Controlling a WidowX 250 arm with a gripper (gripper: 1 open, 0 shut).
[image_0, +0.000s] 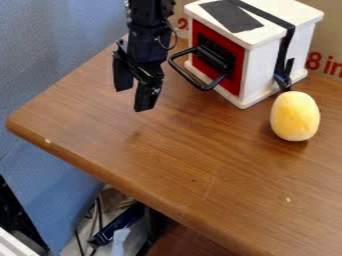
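Note:
My gripper (134, 88) hangs over the left rear of the wooden table, pointing down with its fingers apart and nothing visible between them. Just right of it is a white box (271, 50) with a red front, a black handle (191, 74) sticking out from that front, a black strap and a dark patch on top. A yellow oval fruit-like object (295, 117) rests on the table at the right, in front of the box.
The middle and front of the table (174, 160) are clear. A cardboard box stands behind the white box. A blue partition (47, 60) runs along the left, past the table's edge.

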